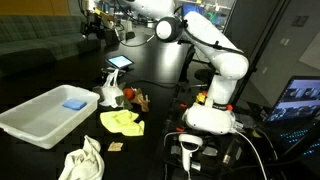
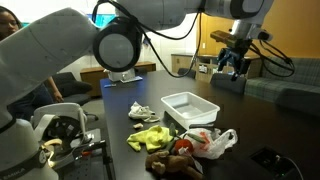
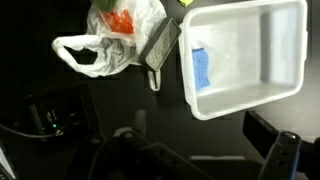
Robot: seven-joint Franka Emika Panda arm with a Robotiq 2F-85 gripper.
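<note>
My gripper (image 1: 92, 38) hangs high above the far side of the table, empty, with its fingers spread apart. The wrist view looks down between the fingers of the open gripper. A white bin (image 3: 240, 101) lies to the upper right there, a blue sponge (image 3: 201, 68) inside it. Left of the bin is a clear plastic bag (image 3: 90, 62) with something orange in it. Between bag and bin lies a grey flat object (image 3: 162, 45). A crumpled yellow cloth (image 1: 122, 122) and a whitish cloth (image 1: 84, 162) rest nearer the front.
A brown plush-like item (image 2: 172, 163) lies beside the bag. At the back stands a tablet-like screen (image 1: 122, 61). On the dark table a black device with a cable lies to the right of the bag in exterior view 2. A laptop (image 1: 290, 110) sits at the far right in exterior view 1.
</note>
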